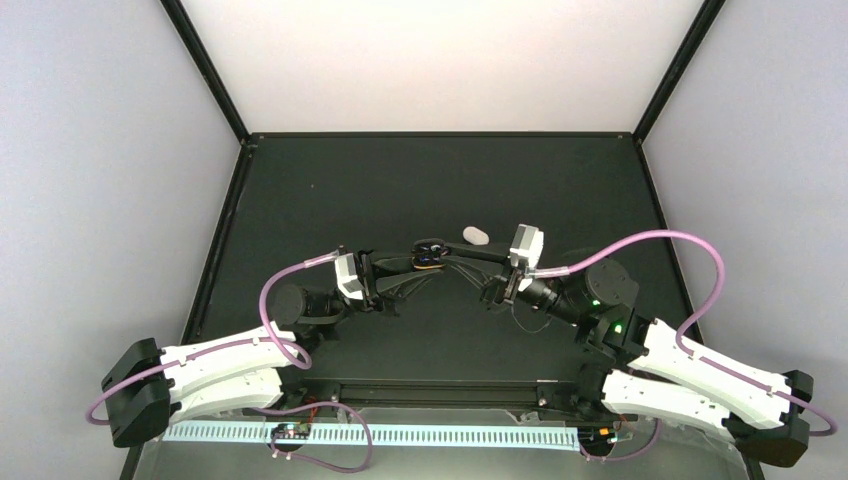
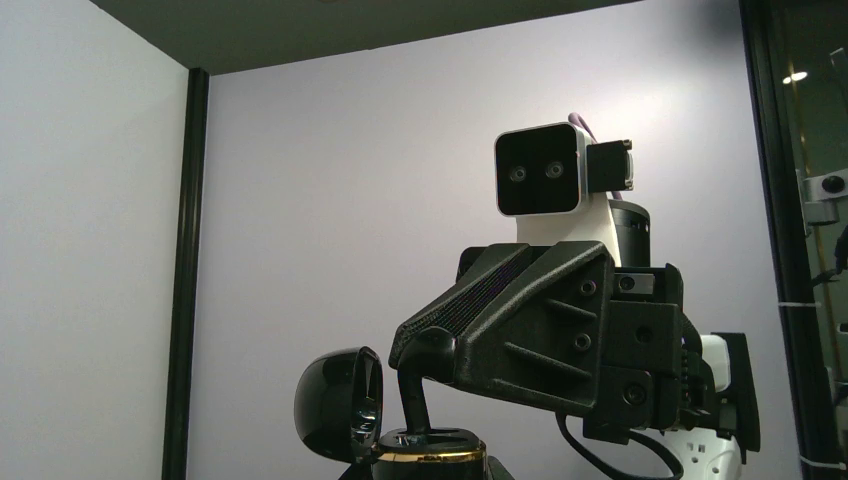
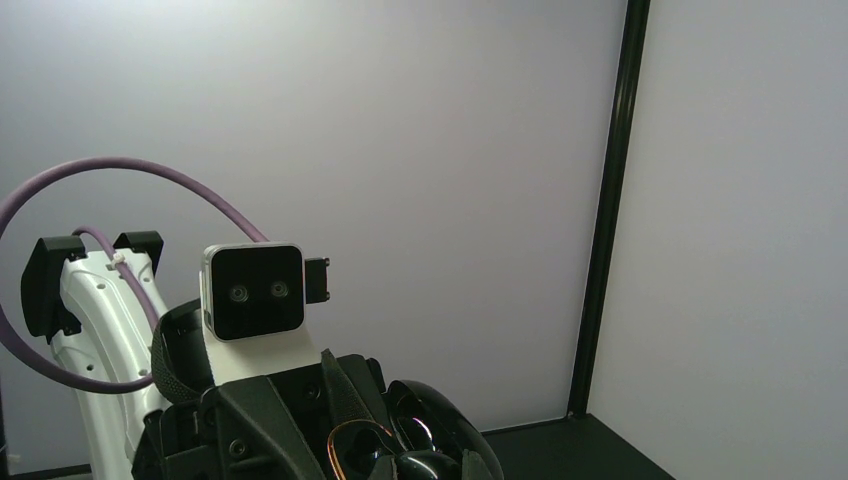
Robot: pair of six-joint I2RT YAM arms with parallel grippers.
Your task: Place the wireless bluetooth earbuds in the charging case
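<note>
In the top view the black charging case (image 1: 430, 256) with a gold rim sits in the middle, between the two gripper tips, above the dark table. My left gripper (image 1: 411, 266) is shut on it; the left fingers barely show in the left wrist view. The case lid (image 2: 335, 405) stands open. A black earbud (image 2: 427, 353) is pinched at its head by my right gripper, which is shut on it. Its stem points down, and the lower end meets the case opening (image 2: 458, 440). How deep it sits is hidden. The right wrist view shows the case's gold rim (image 3: 334, 452) low in frame.
A small whitish oval object (image 1: 476, 235) lies on the dark table (image 1: 440, 180) just behind the right gripper. Free table surface stretches behind both arms. Purple cables (image 1: 690, 237) loop beside the arms, and pale walls (image 1: 760, 180) close in the sides.
</note>
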